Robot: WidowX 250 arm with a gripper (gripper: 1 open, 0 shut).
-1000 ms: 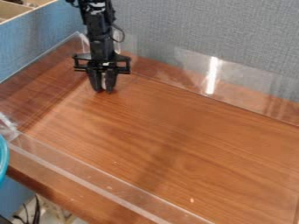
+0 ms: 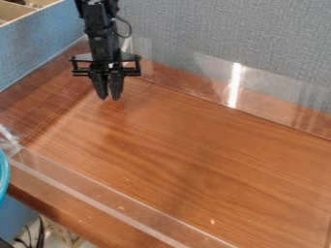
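My black gripper [image 2: 108,85] hangs near the back left corner of the wooden tabletop, pointing down with its two fingers just over the surface. Whether anything sits between the fingers is too small and dark to tell, and so is how far they are closed.
A clear acrylic strip runs along the back and front edges. Grey textured panels stand behind, and a blue wall is at the left. A cyan round object [image 2: 4,172] is cut off at the left edge. The middle and right of the table are clear.
My gripper has shifted slightly left and up in the view over the last second. The table looks unchanged.
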